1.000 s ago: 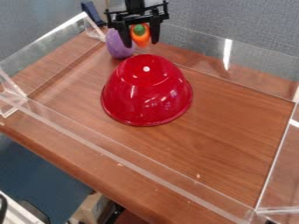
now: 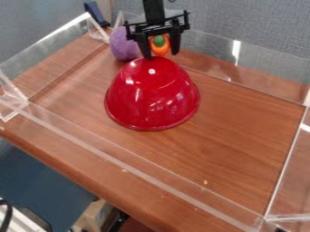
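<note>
A large glossy red bowl (image 2: 151, 95) rests upside down in the middle-left of the wooden surface. Behind it, the black gripper (image 2: 159, 46) hangs over the top of the bowl. An orange object with a green top (image 2: 159, 43) is held between its fingers. A purple object (image 2: 122, 45) lies at the back left, partly behind the gripper.
Clear acrylic walls (image 2: 237, 53) edge the wooden board (image 2: 224, 149). The right and front of the board are clear. A dark floor lies beyond the near left edge.
The gripper has moved slightly right and down toward the top of the red bowl, the orange object moving along with it. The bowl stays in place.
</note>
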